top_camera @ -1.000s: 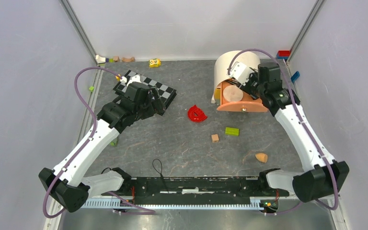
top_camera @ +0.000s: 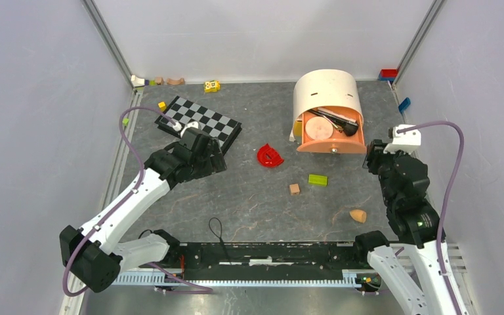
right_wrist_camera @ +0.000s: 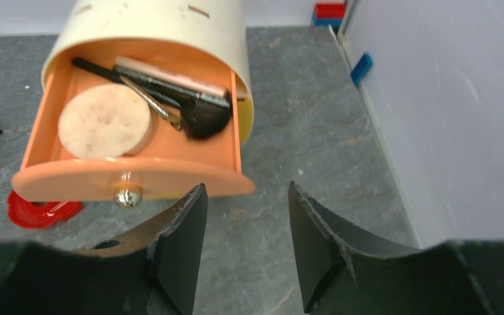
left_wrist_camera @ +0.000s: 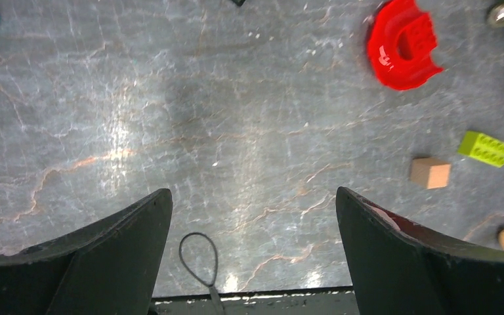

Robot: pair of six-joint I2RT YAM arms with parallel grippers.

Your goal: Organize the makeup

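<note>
A cream, round-topped organizer (top_camera: 321,85) stands at the back right, its orange drawer (right_wrist_camera: 131,176) pulled out. The drawer holds a round beige sponge (right_wrist_camera: 103,122), several brushes (right_wrist_camera: 203,120) and a pale stick among them. My right gripper is in front of the drawer, to its right, part open with nothing between its fingers. My left gripper hangs over bare table at the left, near the checkered board (top_camera: 200,115), open and empty.
A red piece (top_camera: 270,155), green brick (top_camera: 318,179), wooden cube (top_camera: 294,189) and orange piece (top_camera: 357,215) lie mid-table to front right. Small blocks line the back left. A black cord loop (left_wrist_camera: 198,235) lies near the front edge.
My right arm has drawn back from over the drawer toward the right and front, leaving its contents in view. My left gripper has shifted slightly toward the front.
</note>
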